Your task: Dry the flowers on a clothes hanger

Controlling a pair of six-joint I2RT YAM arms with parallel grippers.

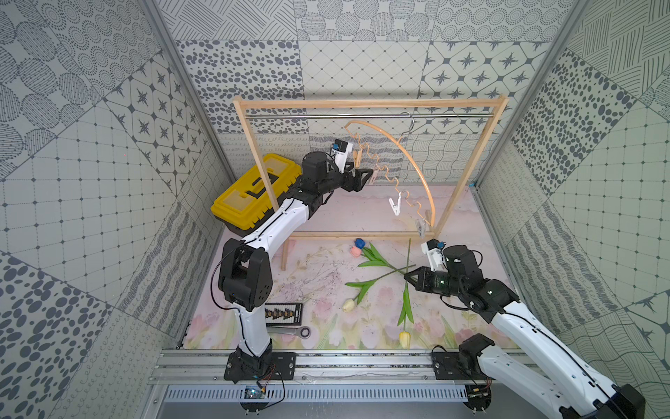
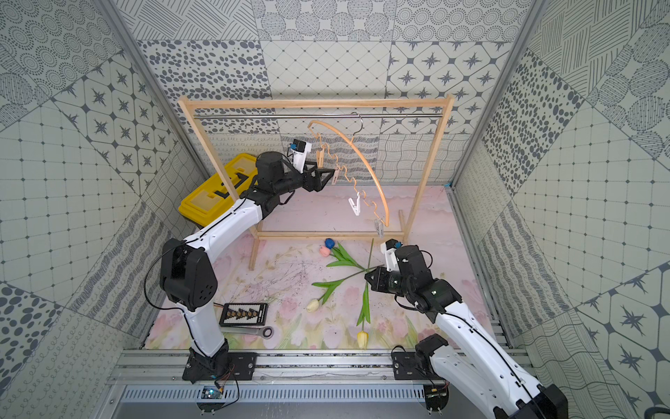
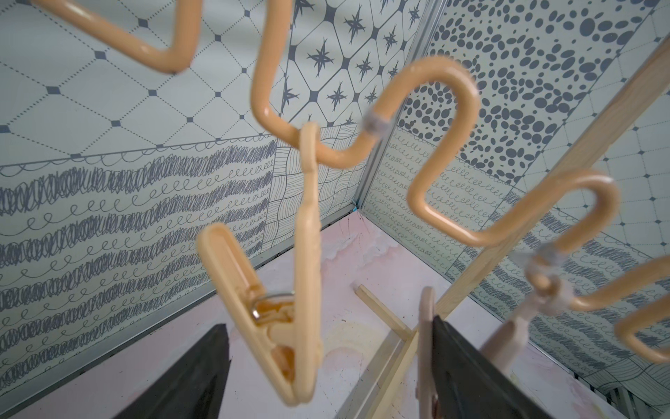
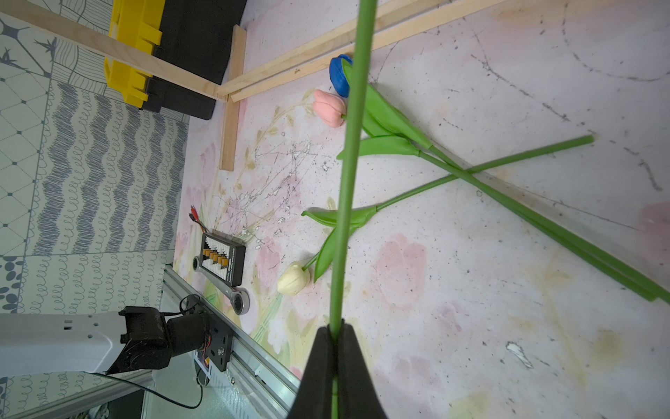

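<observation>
An orange hanger (image 1: 399, 145) with a wavy lower bar hangs askew from the metal rail. Several clothespins dangle from it, including a white one (image 1: 395, 204) and a peach-coloured one (image 3: 307, 279). My left gripper (image 1: 364, 178) is open beside the hanger's left part; in the left wrist view the wooden clothespin shows between its spread fingers, with no grip on it visible. My right gripper is shut on the green stem (image 4: 351, 153) of the yellow tulip (image 1: 404, 338), whose bloom points to the table's front edge. The stem's bare end points toward the rack.
Blue (image 4: 340, 75), pink (image 4: 329, 108) and white (image 4: 293, 278) tulips lie on the table with crossed stems. A wooden rack (image 1: 373, 104) frames the hanger. A yellow toolbox (image 1: 254, 190) stands back left; a wrench (image 1: 301, 332) lies front left.
</observation>
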